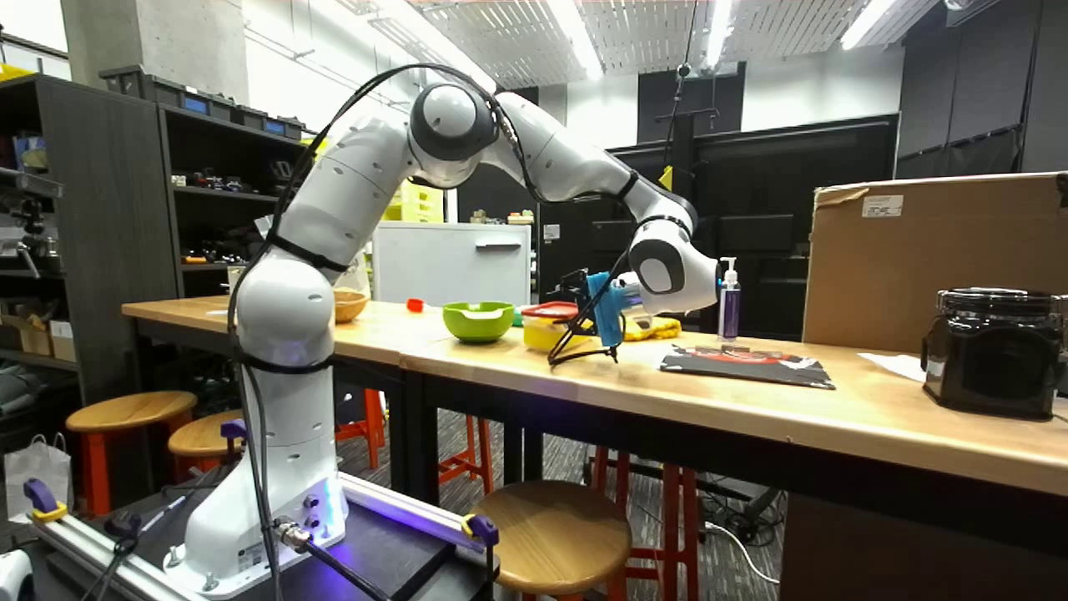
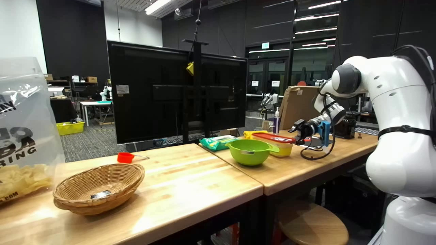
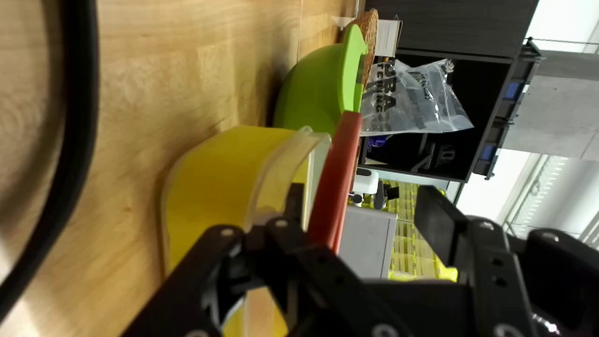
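A red lid [image 3: 335,185] lies over the top of a yellow container [image 3: 213,185]. In the wrist view, the container's translucent rim shows beside the lid; whether the lid is seated all round cannot be told. My gripper is at the container's near end, its fingers apart. One black finger [image 3: 295,205] is low against the container side and the other [image 3: 436,224] stands well clear above the lid. Exterior view 2 has the gripper [image 2: 297,131] just right of the lid [image 2: 274,137], on the container [image 2: 282,149].
A green bowl [image 2: 250,151] stands close beside the container, with a green packet [image 2: 216,143] behind. A wicker basket [image 2: 98,185] and red scoop [image 2: 125,157] lie farther left. A pump bottle [image 1: 730,299] and dark flat sheet [image 1: 746,366] are right of the gripper.
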